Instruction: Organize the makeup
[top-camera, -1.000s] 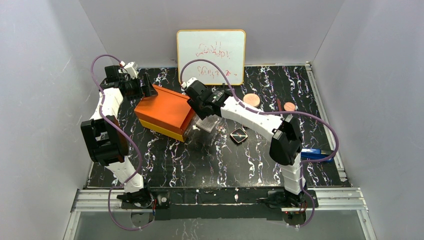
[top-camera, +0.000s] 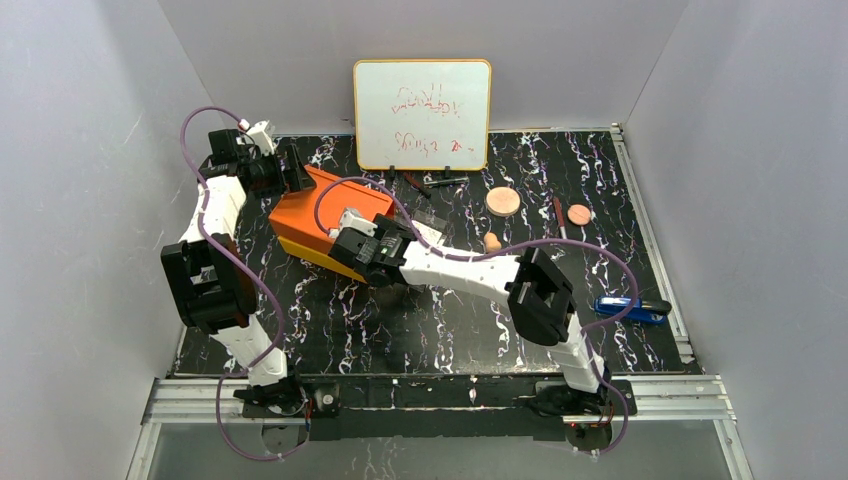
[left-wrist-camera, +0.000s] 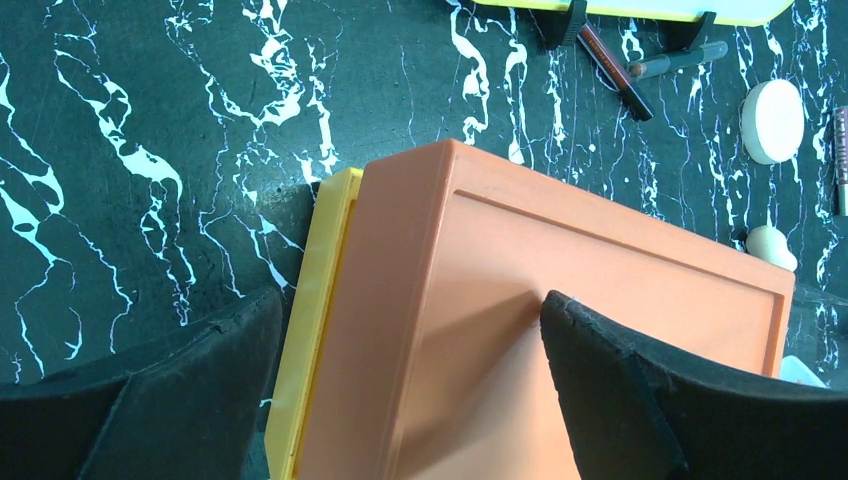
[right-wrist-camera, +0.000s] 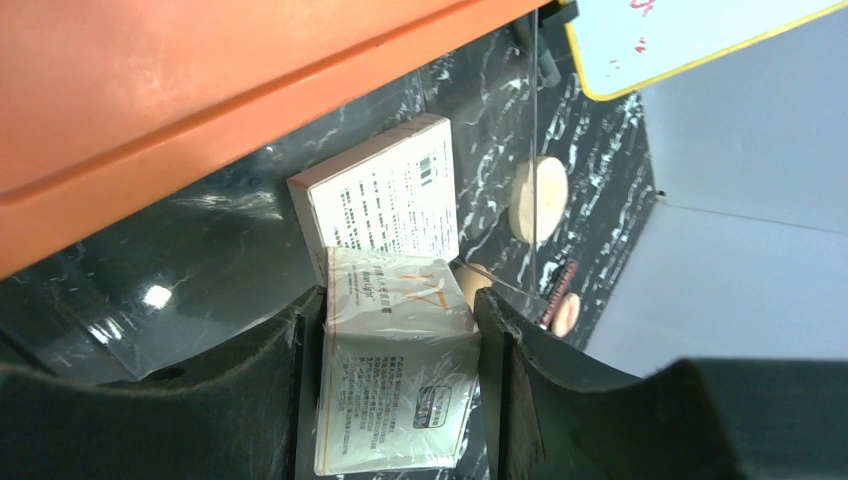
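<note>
An orange box (top-camera: 315, 205) on a yellow box (top-camera: 300, 250) sits left of centre. My left gripper stands open over the orange box's left end. My right gripper is shut on a small carton in clear wrap (right-wrist-camera: 395, 400), beside the orange box's right end. Another white carton (right-wrist-camera: 385, 190) lies beyond it in what looks like a clear container (right-wrist-camera: 220, 280); the rest of that container is partly hidden by the right arm.
Round pale compacts (top-camera: 503, 201) (top-camera: 579, 215), pencils and a small sponge (top-camera: 491, 243) lie to the right. A whiteboard (top-camera: 422, 114) stands at the back. A blue stapler-like item (top-camera: 625, 310) lies at the far right. The front table is clear.
My right gripper and arm have moved left and toward the front, to the near right end of the orange box. My left arm has barely moved.
</note>
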